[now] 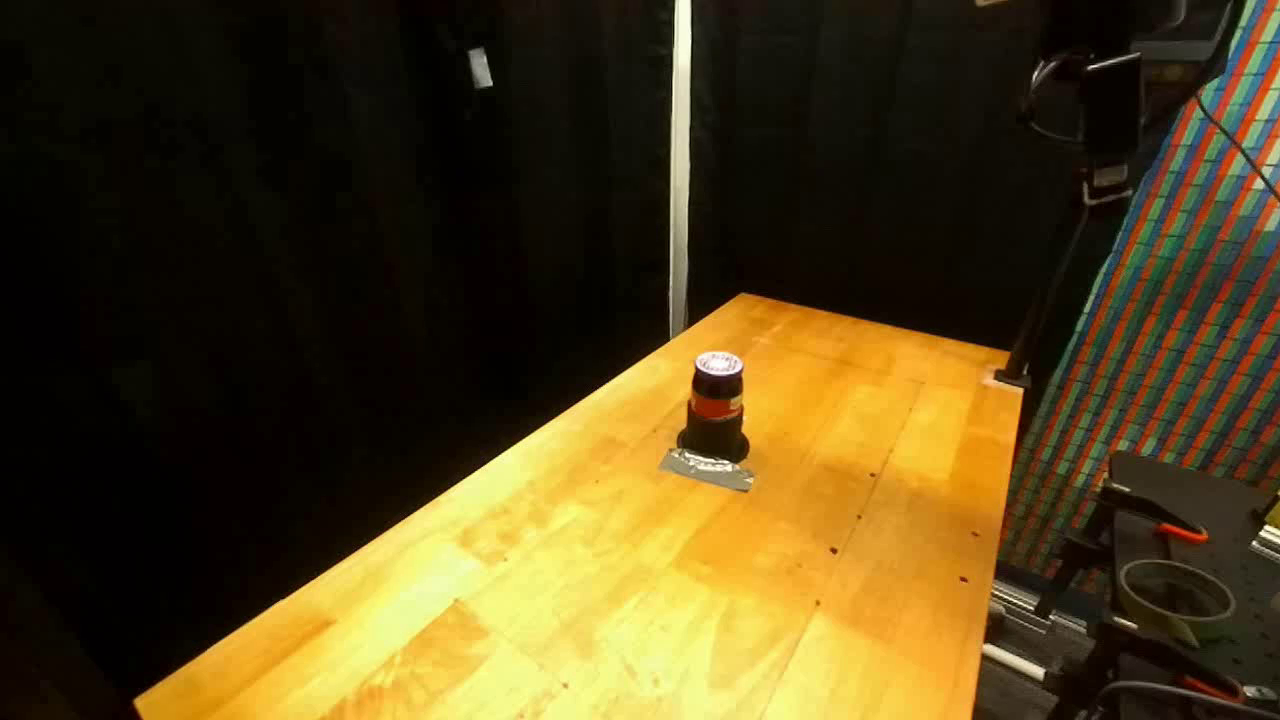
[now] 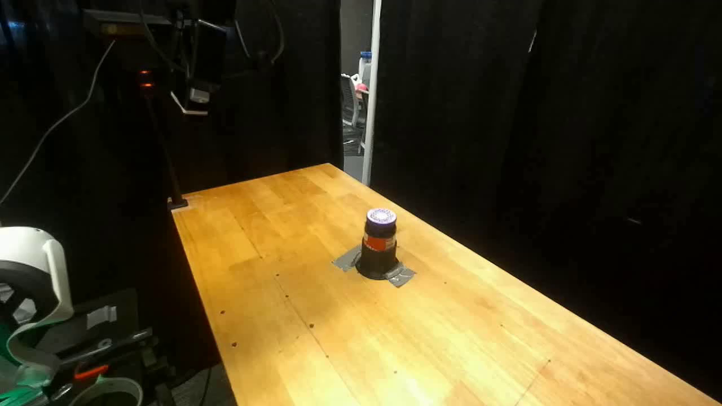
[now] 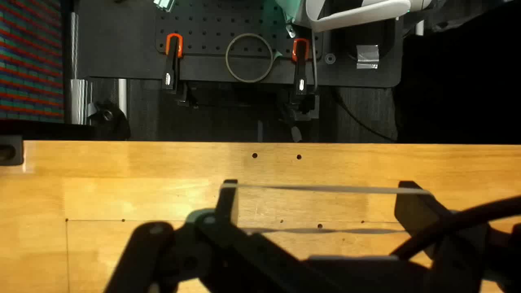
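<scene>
In the wrist view my gripper is open, its two dark fingers [image 3: 226,207] wide apart above the wooden table. A thin pale band [image 3: 317,188] is stretched from one finger to the other; two strands of it cross the gap. On the table stands a dark cylinder [image 1: 717,406] with an orange-red label and a white patterned top, upright in a black round base. The same cylinder [image 2: 380,238] shows in exterior view 2. It is outside the wrist view, and the gripper is not recognisable in either exterior view.
Silver tape [image 2: 402,276] lies against the black base. Otherwise the wooden table [image 2: 304,216] is bare, with small holes. Beyond its edge, a black bench [image 3: 122,53] carries clamps [image 3: 171,63], a roll of tape [image 3: 249,80] and a white-handled object [image 3: 361,14].
</scene>
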